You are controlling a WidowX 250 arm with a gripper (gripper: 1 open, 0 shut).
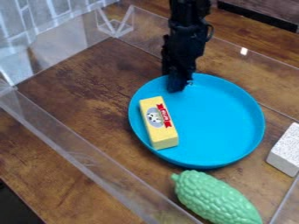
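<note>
My dark gripper (179, 77) reaches down from the top of the view to the far rim of a blue plate (219, 121). Its fingertips are small and dark, and I see nothing held between them. A yellow box with a cow picture and red label (160, 131) lies on the left part of the plate, apart from the gripper.
A green bumpy vegetable (216, 199) lies in front of the plate, and a white block (286, 150) is at the right. The wooden surface (82, 96) to the left is bare, bordered by clear plastic walls.
</note>
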